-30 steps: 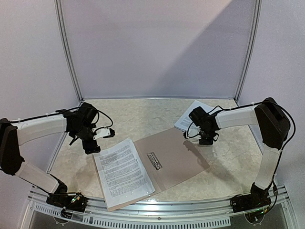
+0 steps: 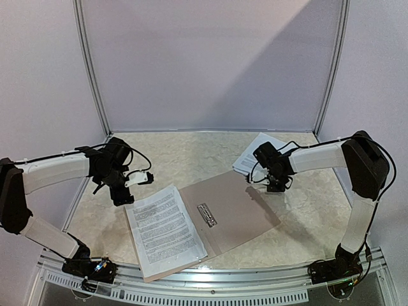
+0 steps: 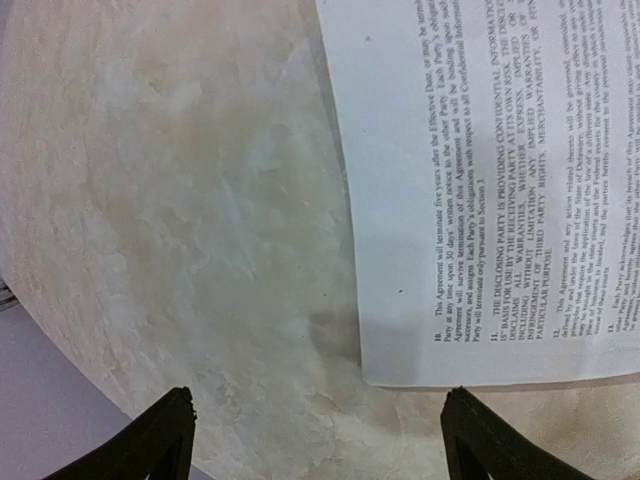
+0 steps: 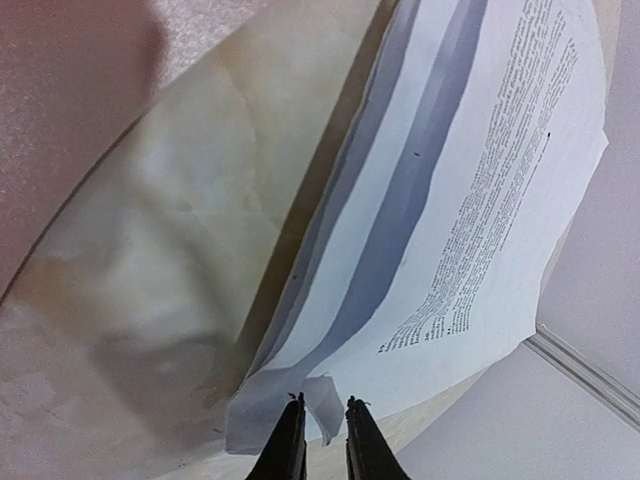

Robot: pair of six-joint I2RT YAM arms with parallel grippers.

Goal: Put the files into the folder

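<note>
The brown folder (image 2: 233, 204) lies spread open on the table, a metal clip (image 2: 206, 215) along its middle. A printed sheet (image 2: 162, 226) covers its left half. Farther back on the right, a stack of papers (image 4: 500, 190) lies outside the folder, partly hidden from above by my right arm. My right gripper is at the stack's near corner, fingers a small gap apart; a raised paper corner (image 4: 322, 398) shows between and just beyond the tips, with no clear grip on it. Near the left sheet's upper left corner, my left gripper is open and empty.
Bare table (image 2: 185, 153) stretches behind the folder, and some is free to its right (image 2: 306, 223). Pale walls (image 2: 210, 64) close in the back and sides. A metal rail (image 2: 255, 277) runs along the front edge.
The left arm, folder and papers look unmoved.
</note>
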